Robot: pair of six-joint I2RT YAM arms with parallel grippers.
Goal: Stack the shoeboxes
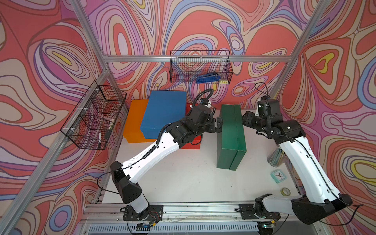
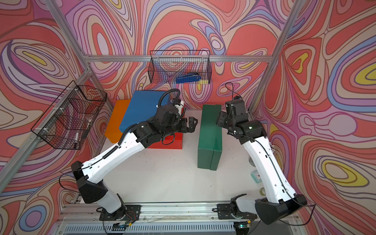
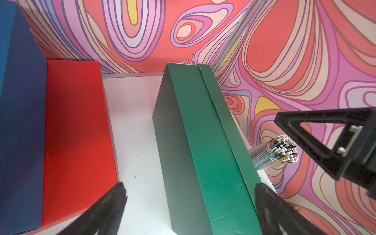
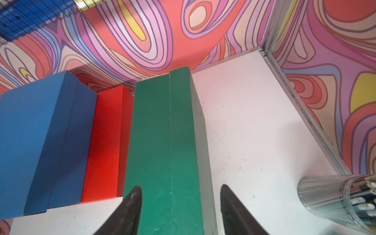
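Standing on its narrow side, the green shoebox [image 1: 231, 137] occupies the table right of centre. A blue shoebox [image 1: 164, 113] lies at the back left over part of an orange shoebox [image 1: 132, 121] and a red shoebox [image 3: 78, 137]. My left gripper [image 1: 218, 125] is open just left of the green box's upper edge; in the left wrist view its fingers [image 3: 105, 207] are spread. My right gripper [image 1: 248, 118] is open close to the box's upper right side, its fingers [image 4: 133, 209] apart in the right wrist view. Contact with the box cannot be told.
A clear cup of sticks [image 1: 277, 156], a light-blue clock [image 1: 278, 176] and a tape roll [image 1: 285, 191] line the right edge. Wire baskets [image 1: 94, 117] hang at left and back. The front middle of the table is bare.
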